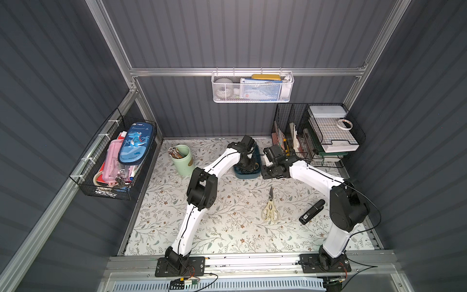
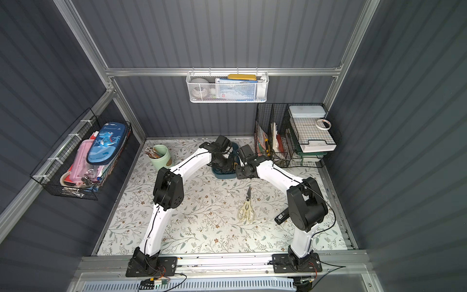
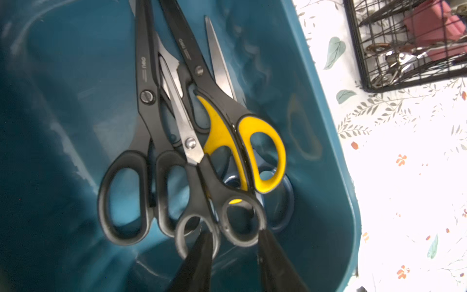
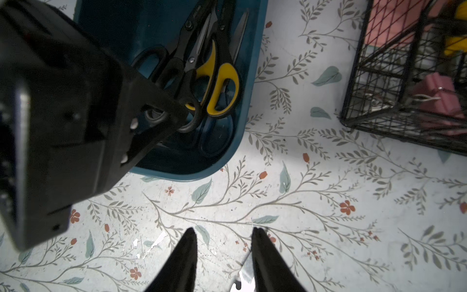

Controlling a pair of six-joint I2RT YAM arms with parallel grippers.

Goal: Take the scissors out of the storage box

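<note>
The blue storage box (image 3: pixel 335 160) holds several scissors: black-handled pairs (image 3: pixel 121 228), a slim black pair (image 3: pixel 243 241) and a yellow-and-black pair (image 3: pixel 274 155). My left gripper is over the box's near end, its fingertips above the slim pair's finger loops, part open with nothing clearly held. My right gripper stands open just right of the box, over the table. On the table in front of the box lies a cream-handled pair of scissors (image 1: pixel 270 211).
A green utensil cup (image 1: pixel 184 163) stands to the left, a wire organiser (image 1: pixel 340 146) at back right, and a black stapler (image 1: pixel 311 211) at front right. The front left of the table (image 1: pixel 155 223) is clear.
</note>
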